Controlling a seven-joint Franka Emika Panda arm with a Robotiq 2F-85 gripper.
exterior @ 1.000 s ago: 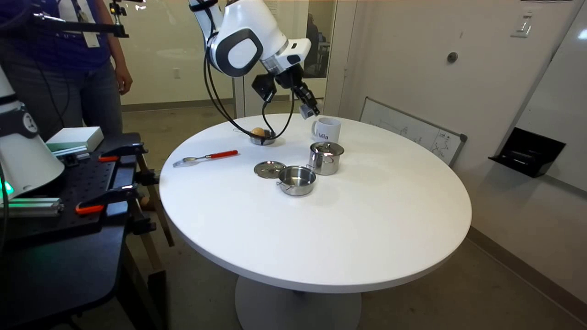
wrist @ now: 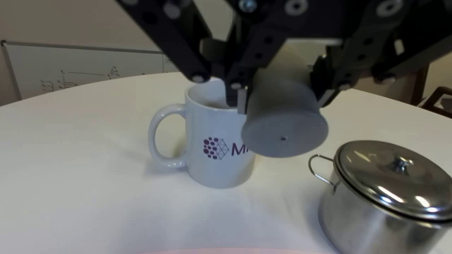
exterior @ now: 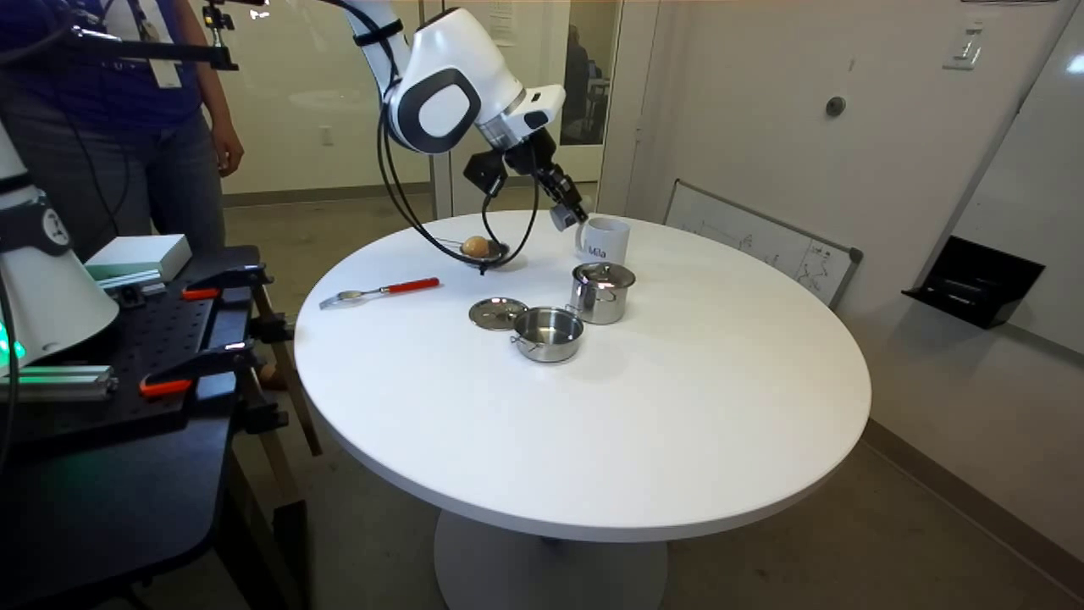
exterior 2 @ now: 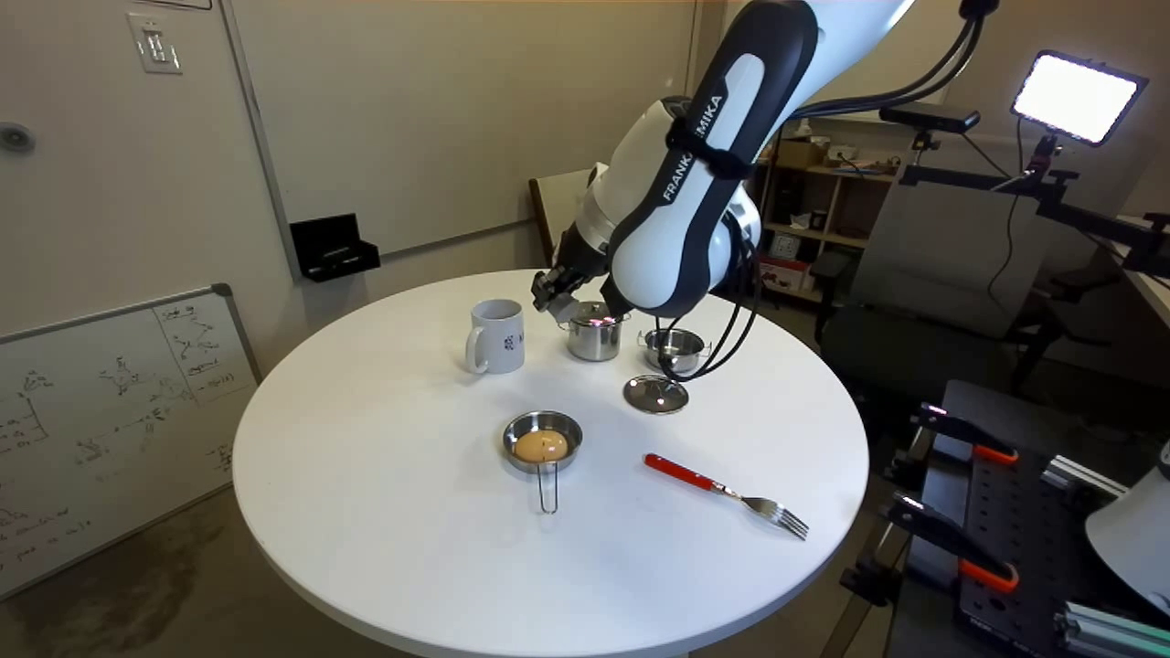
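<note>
My gripper is shut on a grey cylindrical object (wrist: pixel 284 127), whose flat round end with a small central hole faces the camera. In the wrist view this object overlaps the right side of a white mug (wrist: pixel 218 156) with a purple logo; whether they touch cannot be told. The mug stands upright, handle to the left. Seen from exterior view 1, the held object (exterior: pixel 564 217) hangs above the table beside the mug (exterior: pixel 606 242). A lidded steel pot (wrist: pixel 381 190) stands close by on the right.
An open steel pot (exterior: pixel 549 335) and a loose lid (exterior: pixel 497 313) lie nearer the table's middle. A small pan (exterior 2: pixel 562 420) holds a brown egg-like item (exterior 2: pixel 540 445). The red-handled fork (exterior 2: pixel 724 489) lies apart. Exterior view 1 shows free room on the table's front and right.
My gripper has come down slightly with the grey object still in it. The arm's cable loop hangs lower, over the small pan. Objects on the table have not moved.
</note>
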